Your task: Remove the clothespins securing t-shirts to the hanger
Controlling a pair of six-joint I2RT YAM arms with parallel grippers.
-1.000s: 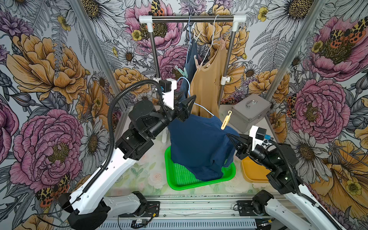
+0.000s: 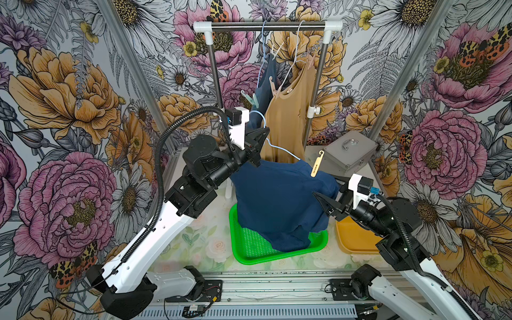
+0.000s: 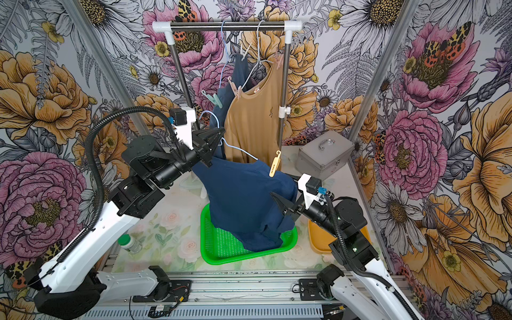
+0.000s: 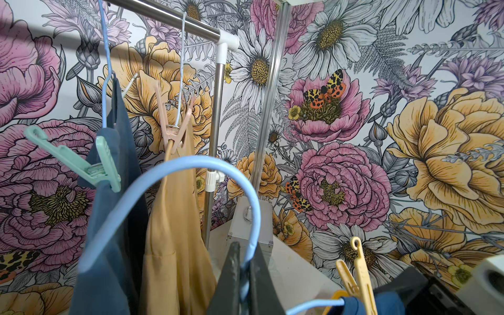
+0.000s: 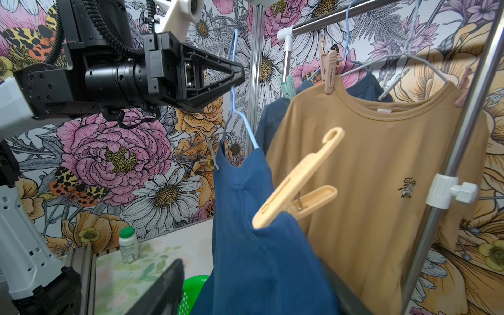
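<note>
My left gripper is shut on the blue hanger (image 4: pixel 207 161) of a navy T-shirt (image 2: pixel 274 202), which drapes down into the green tray (image 2: pixel 245 253). A yellow clothespin (image 5: pixel 294 183) is clipped to the shirt's right shoulder. Just below that clothespin my right gripper stands open, its fingers either side of the shirt. Behind, a tan T-shirt (image 5: pixel 367 168) and a darker blue one hang from the rack with pink and mint clothespins (image 4: pixel 99 170).
The steel rack (image 3: pixel 226 26) stands at the back. A grey metal box (image 3: pixel 325 154) is at the back right, a yellow tray (image 2: pixel 352 240) at the front right, and a bottle (image 5: pixel 128 246) on the left side of the table.
My left gripper has moved slightly to the right and toward the back with the hanger. My right gripper's fingers have spread, and the yellow clothespin and shirt shoulder have shifted slightly right.
</note>
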